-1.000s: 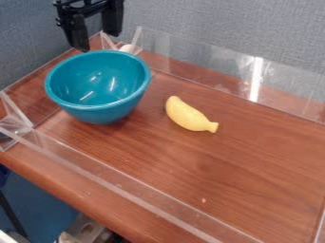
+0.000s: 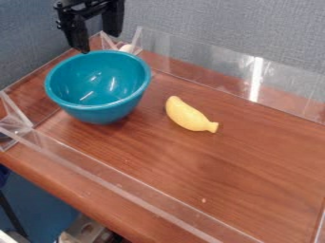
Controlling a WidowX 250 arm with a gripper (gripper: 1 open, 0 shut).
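My black gripper (image 2: pixel 95 38) hangs at the top left, over the back corner behind a teal bowl (image 2: pixel 95 95), with its fingers open. A small pale object (image 2: pixel 127 47) sits behind the bowl near the gripper, partly hidden and too small to identify. The bowl stands on the wooden surface at the left. A yellow banana (image 2: pixel 191 118) lies to the right of the bowl, apart from it.
Clear low walls (image 2: pixel 127 193) edge the wooden surface (image 2: pixel 241 180), along the back, left and front. The right and front middle of the surface are free. Grey textured walls rise behind.
The bowl and banana have not moved.
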